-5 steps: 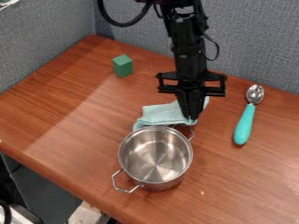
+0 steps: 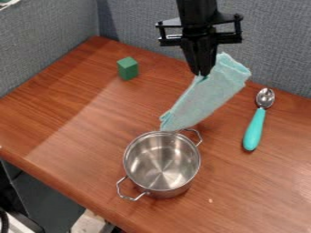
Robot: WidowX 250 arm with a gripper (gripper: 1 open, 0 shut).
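My black gripper (image 2: 202,64) is raised at the top centre, shut on a pale mint cloth (image 2: 205,95), which hangs down from the fingertips to just above the back of a steel pot (image 2: 163,164). The pot has two wire handles and looks empty. Whether the cloth's lower end touches the table or pot rim cannot be told for sure.
A green block (image 2: 127,68) sits at the back left. A spoon with a turquoise handle (image 2: 255,127) lies at the right. The wooden table (image 2: 67,109) is clear on the left, bordered by grey padded walls at the back and left.
My gripper has risen, lifting the cloth from a heap behind the pot so that it now hangs stretched out. The pot, block and spoon are unmoved.
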